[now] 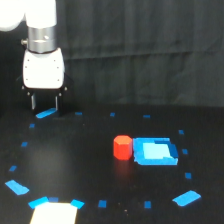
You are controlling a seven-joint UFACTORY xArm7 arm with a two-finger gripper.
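Observation:
The white robot arm (42,40) hangs at the upper left, its black gripper (45,100) pointing down above the black table, with its two fingers apart and nothing visible between them. A red hexagonal block (123,148) sits near the middle of the table. To its right lies a blue square tray or frame (170,157) with a pale light-blue inside.
Small blue tape marks dot the black table (80,165). A cream-coloured object (54,214) is cut off at the bottom left edge. A dark backdrop stands behind. The area between the gripper and the red block is clear.

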